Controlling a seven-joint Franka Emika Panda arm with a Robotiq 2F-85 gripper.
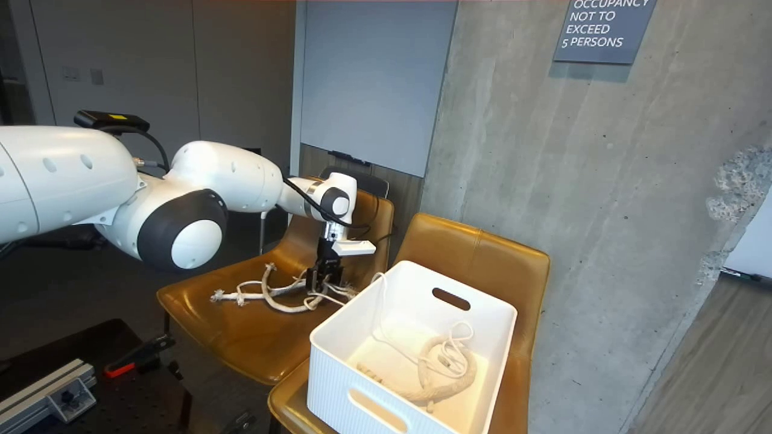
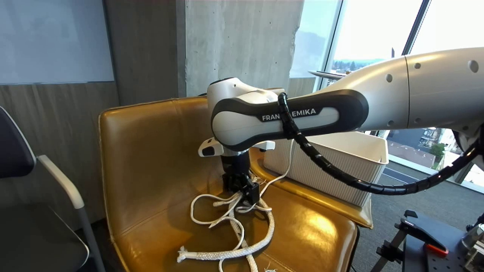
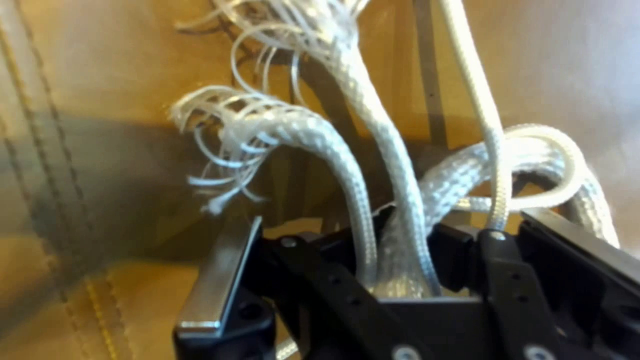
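Observation:
Low over the left chair's brown seat, my gripper points down into a tangle of white rope. In the wrist view the gripper is shut on rope: frayed strands and a thicker braided rope run in between its fingers. A thin white cord passes close to the right finger. Other rope lengths trail across the seat. The cord leads up over the rim of a white bin on the neighbouring chair. Inside that bin lies a coiled rope with thin cord.
The left chair's backrest stands close to the gripper. The bin's raised walls border the right side. A dark table with a clamp is at the lower left. Bare seat shows at the front of the left chair.

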